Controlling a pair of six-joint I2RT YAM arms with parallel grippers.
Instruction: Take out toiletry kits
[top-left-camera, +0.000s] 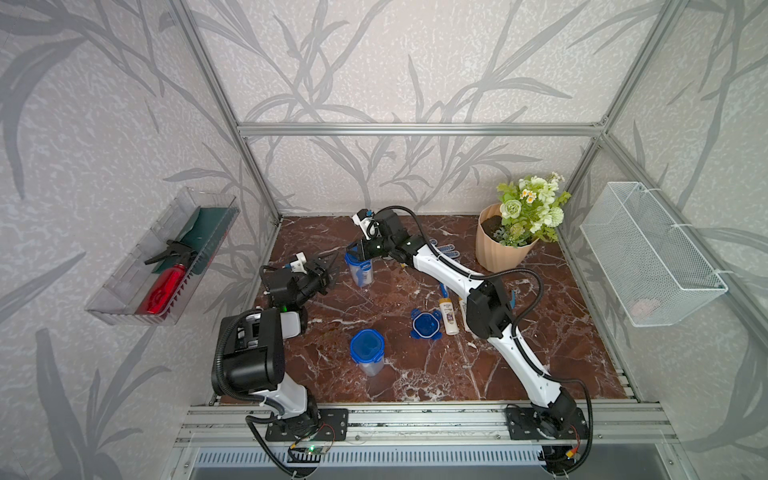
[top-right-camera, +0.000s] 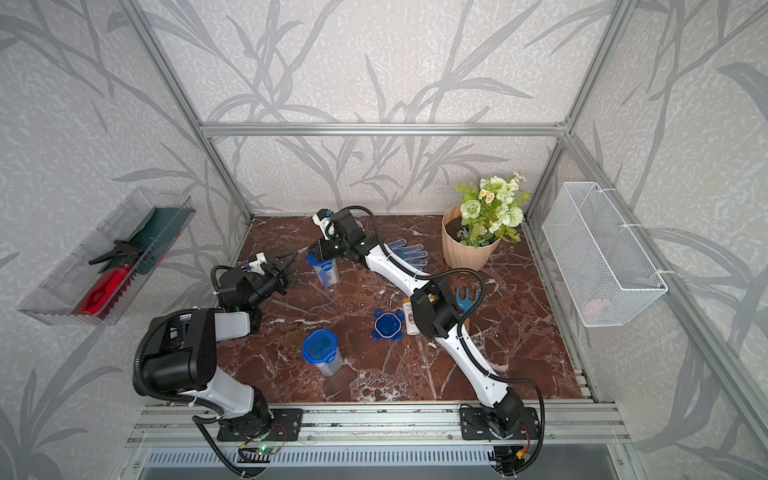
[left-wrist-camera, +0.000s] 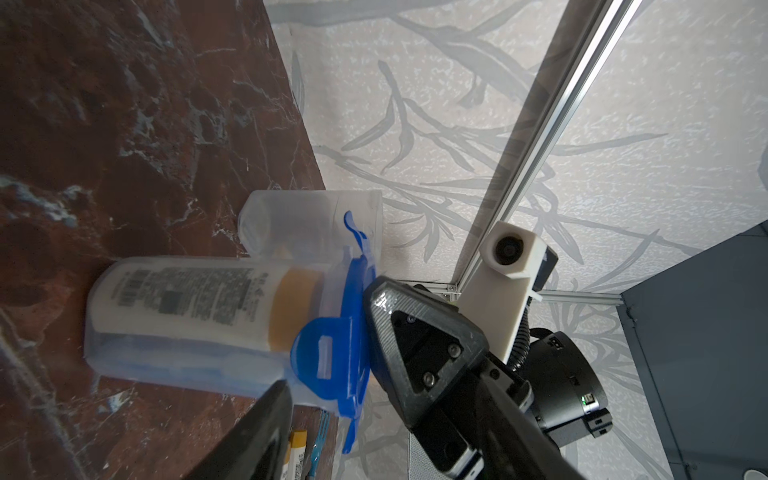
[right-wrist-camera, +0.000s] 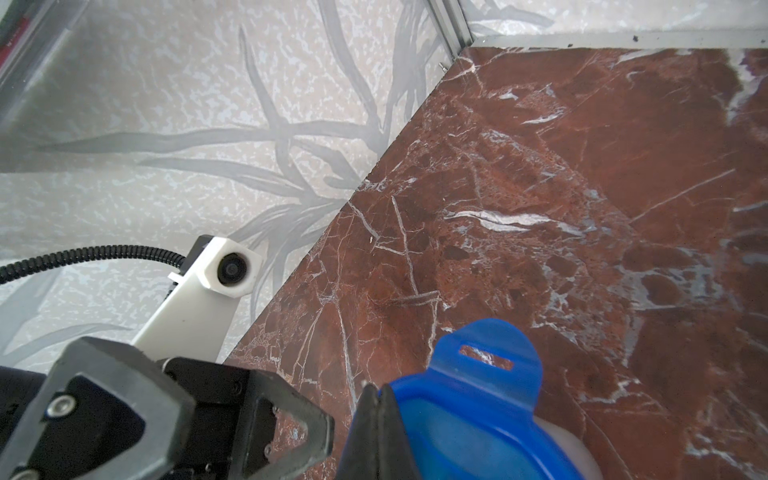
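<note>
At the back left of the table stands a clear canister (top-left-camera: 362, 277) with a blue lid (left-wrist-camera: 352, 328). Through its wall in the left wrist view shows a white bottle (left-wrist-camera: 192, 302) with an orange cap. My right gripper is shut, its fingertips together at the lid's edge; nothing shows between them. My left gripper (top-left-camera: 329, 273) stands open to the left of this canister, apart from it and empty. Nearer the front is a second lidded canister (top-left-camera: 367, 349). A loose blue lid (top-left-camera: 425, 325) and a white bottle (top-left-camera: 449, 317) lie to its right.
An unlidded clear container (left-wrist-camera: 308, 216) stands behind the first canister. Blue-grey gloves (top-right-camera: 408, 253) lie partly behind the right arm. A flowerpot (top-left-camera: 502, 248) is at the back right. A clear rack (top-left-camera: 128, 308) and a mesh basket (top-left-camera: 656, 256) hang on the side walls.
</note>
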